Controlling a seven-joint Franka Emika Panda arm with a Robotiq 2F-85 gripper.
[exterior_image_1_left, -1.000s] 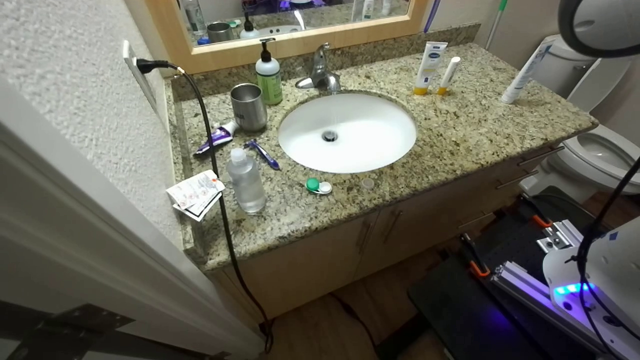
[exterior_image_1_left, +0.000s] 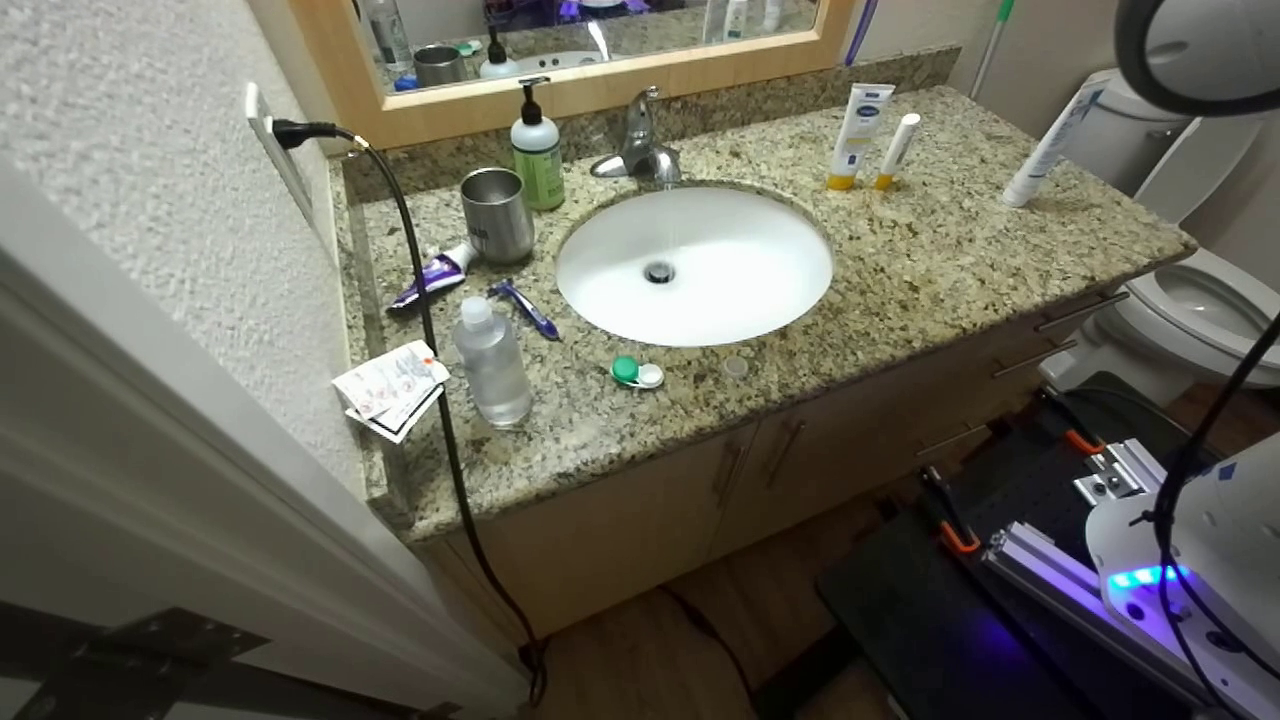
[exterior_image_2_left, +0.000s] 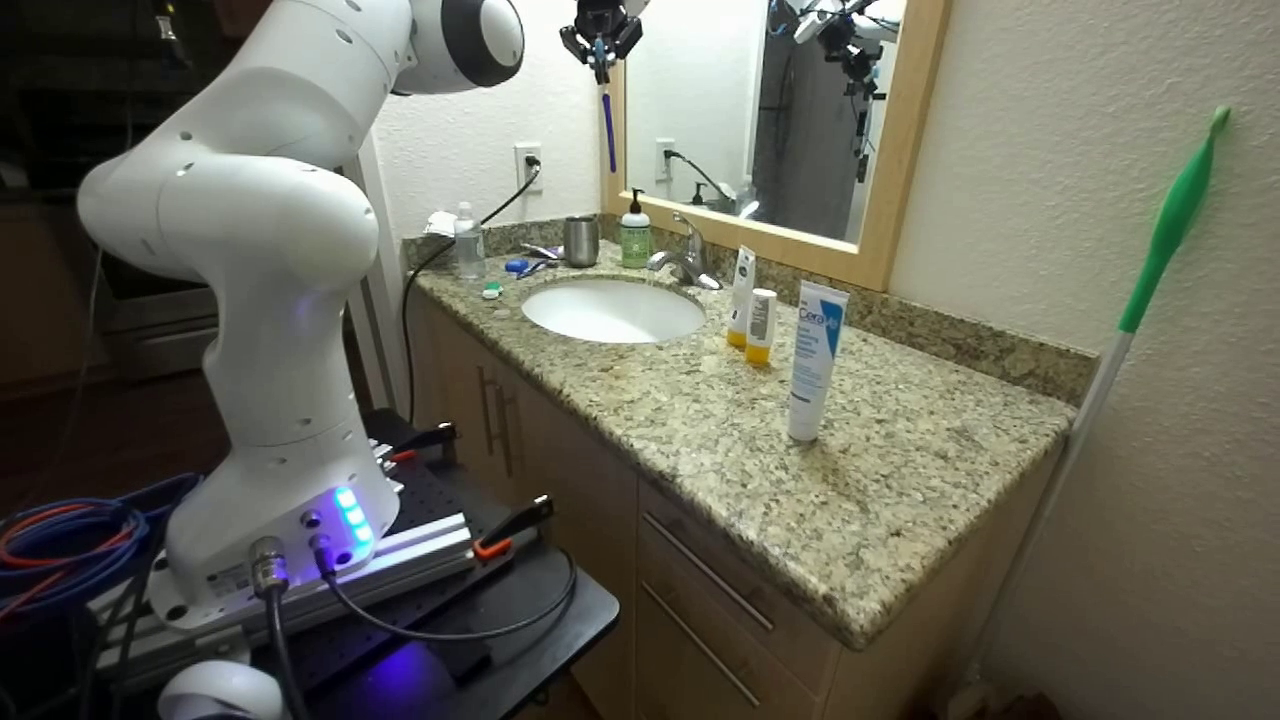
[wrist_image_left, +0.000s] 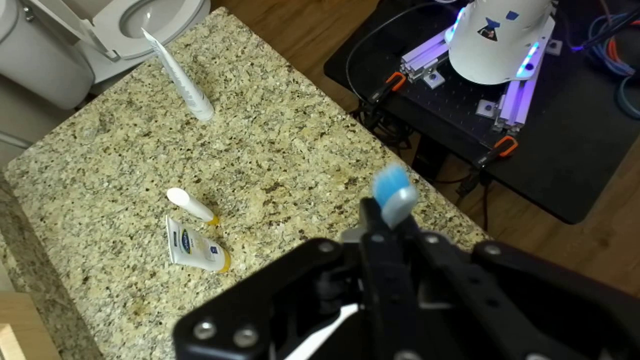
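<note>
Shut on a toothbrush, my gripper (exterior_image_2_left: 602, 74) hangs high in front of the mirror in exterior view 2. The brush's purple-blue handle (exterior_image_2_left: 609, 134) points down below the fingers, clear of the counter. In the wrist view the blue-bristled toothbrush head (wrist_image_left: 394, 192) sticks out past the gripper, somewhat blurred. Only the lower handle (exterior_image_1_left: 861, 34) shows at the top of exterior view 1; the gripper itself is outside that view.
Below is a granite counter (exterior_image_1_left: 948, 276) with a white sink (exterior_image_1_left: 720, 300). A steel cup (exterior_image_1_left: 497, 216), soap bottle (exterior_image_1_left: 537, 156), clear bottle (exterior_image_1_left: 494, 372), razor (exterior_image_1_left: 528, 312) and contact-lens case (exterior_image_1_left: 637, 373) stand or lie left; several tubes, including a CeraVe tube (exterior_image_2_left: 816, 360), stand right.
In exterior view 1 the toothbrush handle has shifted very slightly to the left. The counter objects have not moved.
</note>
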